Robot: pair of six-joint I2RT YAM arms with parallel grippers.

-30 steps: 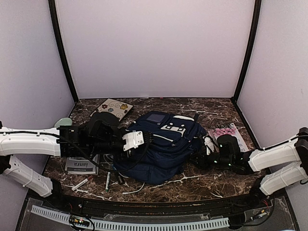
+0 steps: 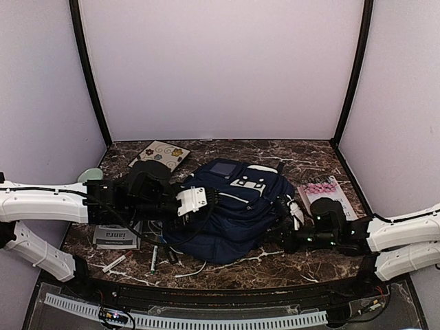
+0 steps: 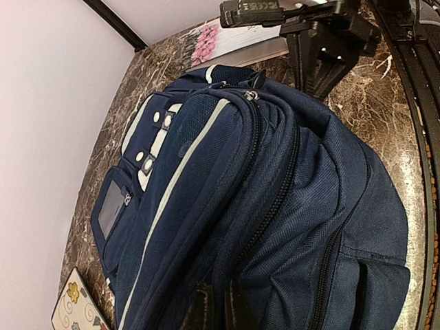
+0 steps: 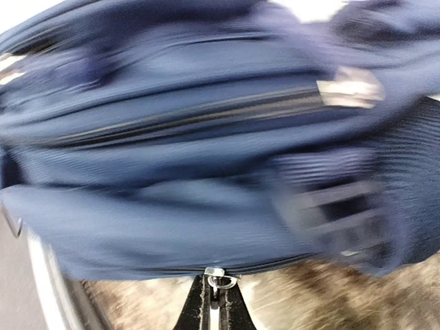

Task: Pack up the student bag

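The navy backpack (image 2: pixel 223 230) lies on the marbled table. Its main zipper (image 3: pixel 282 185) runs along the side facing the left wrist camera. In the right wrist view, my right gripper is closed around a small metal zipper pull (image 4: pixel 218 278) at the bag's lower edge. Motion blurs the bag there. My left gripper rests against the bag, its dark fingers close together over navy fabric. Whether cloth is pinched between them is unclear. From above, the left arm covers part of the bag.
A flower-patterned board (image 2: pixel 161 155) lies behind left, and a book with pink flowers (image 2: pixel 323 189) at the right. A grey book (image 2: pixel 117 237), a white marker (image 2: pixel 117 262) and other pens lie at front left. Bare table shows at front right.
My right gripper has shifted toward the front along the bag in the top view. The left arm is still.
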